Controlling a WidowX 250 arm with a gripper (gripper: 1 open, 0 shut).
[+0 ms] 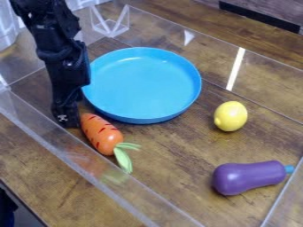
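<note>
My black gripper (73,115) hangs low at the left, open, its fingertips just above and behind the orange carrot (102,133), beside the left rim of the blue plate. The carrot lies on the wood with its green leaves toward the front right. The blue plate (142,84) is empty.
A yellow lemon (231,116) rests right of the plate, and a purple eggplant (246,177) lies at the front right. Clear transparent walls border the work area. Bare wood lies between the carrot and the eggplant.
</note>
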